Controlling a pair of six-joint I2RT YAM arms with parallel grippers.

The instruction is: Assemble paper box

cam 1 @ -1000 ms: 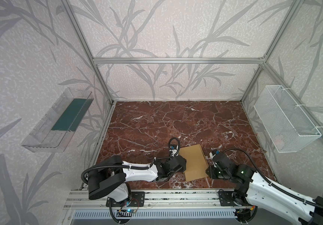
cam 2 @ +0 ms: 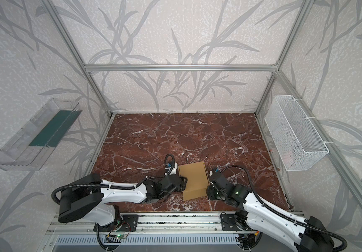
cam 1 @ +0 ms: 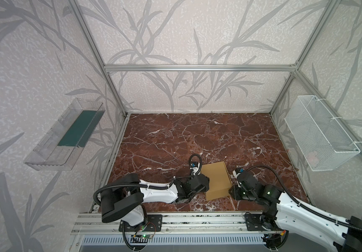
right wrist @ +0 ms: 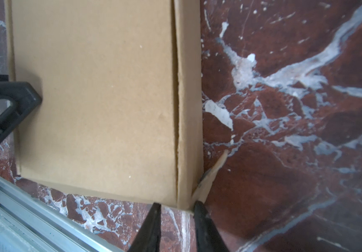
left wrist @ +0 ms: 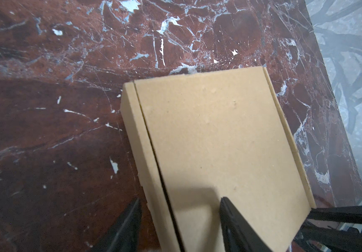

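The brown paper box (cam 1: 217,178) lies near the table's front edge with its lid panel (left wrist: 214,126) lying over the top. In the top left view the box's front strip (cam 1: 218,193) slopes downward. My left gripper stands open astride a side wall (left wrist: 141,155), one finger over the lid and one outside. At the front right corner, my right gripper is shut on the box, the corner between its fingers. A small flap (right wrist: 210,178) sticks out beside that corner. The box's inside is hidden.
A clear bin (cam 1: 63,134) with a green bottom hangs on the left wall, and a white mesh basket (cam 1: 321,132) on the right. Behind the box the marble table (cam 1: 197,134) is bare. A metal rail (cam 1: 181,216) runs along the front.
The box's front edge has gone from flat to bent downward, with a crease now showing. The right gripper has shifted slightly left. The left arm has barely moved.
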